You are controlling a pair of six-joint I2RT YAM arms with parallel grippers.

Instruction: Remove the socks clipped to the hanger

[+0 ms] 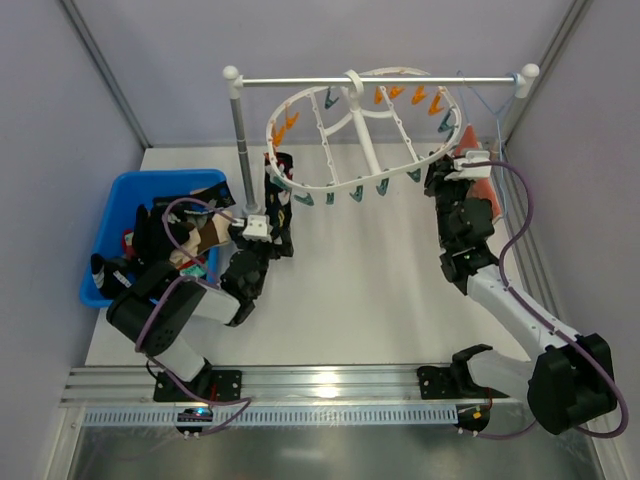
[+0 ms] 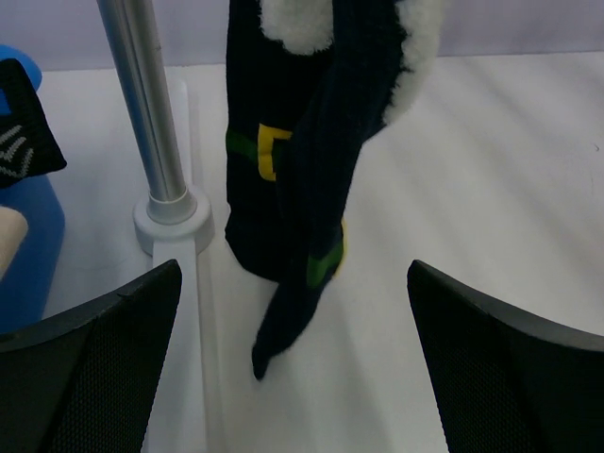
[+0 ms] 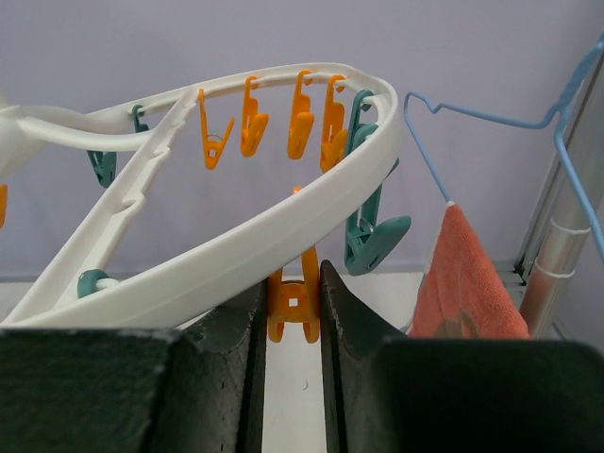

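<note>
Dark socks (image 1: 279, 205) with white fluff and yellow buckle marks hang at the left side of the white round hanger (image 1: 345, 186). In the left wrist view the socks (image 2: 316, 170) dangle ahead of my left gripper, which is open with nothing held; their toes reach down between the two fingers in that view. At the hanger's right side, my right gripper (image 1: 434, 180) is shut on an orange clip. That clip (image 3: 294, 300) sits between its fingertips, just under the hanger's ring (image 3: 236, 243). The clip holding the socks is hard to make out.
A blue bin (image 1: 122, 205) full of dark and light items stands at the left. A silver metal post (image 1: 243, 150) rises beside the socks. An orange cloth (image 3: 467, 278) hangs from a blue hanger (image 3: 481, 115) at the right. The middle of the table is clear.
</note>
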